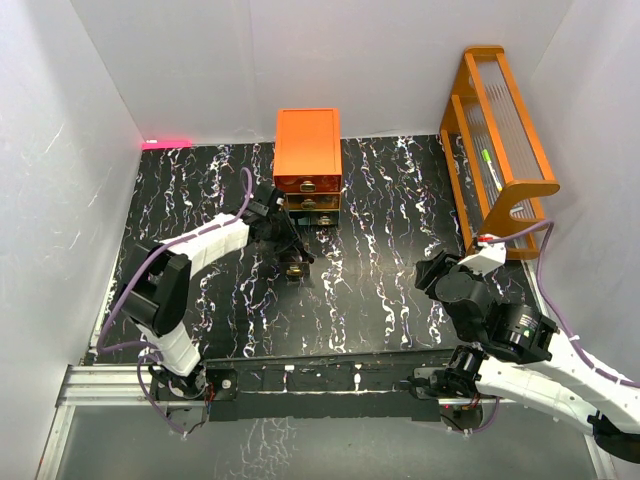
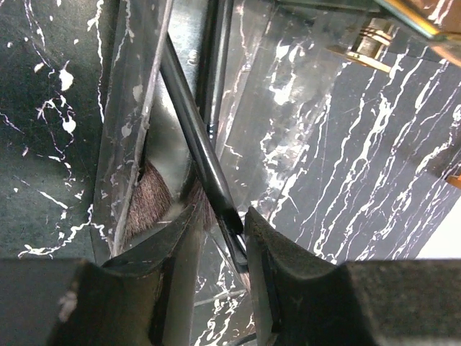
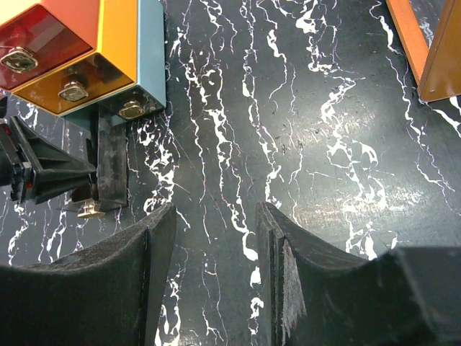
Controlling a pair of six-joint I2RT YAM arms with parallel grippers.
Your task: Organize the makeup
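Observation:
A narrow clear drawer is pulled out from the bottom tier of the orange-topped drawer cabinet. Inside it, a black-handled brush lies slanting, and its end reaches between the fingertips of my left gripper. That gripper is open, its fingers standing apart around the brush end. Deeper in the drawer are a second dark handle and brown bristles. Over the bare right part of the table, my right gripper is open and has nothing between its fingers.
A wooden rack with clear panels stands at the back right, holding a slim green-tipped item. Something pink lies at the back left. Open marble tabletop stretches between the cabinet and my right arm.

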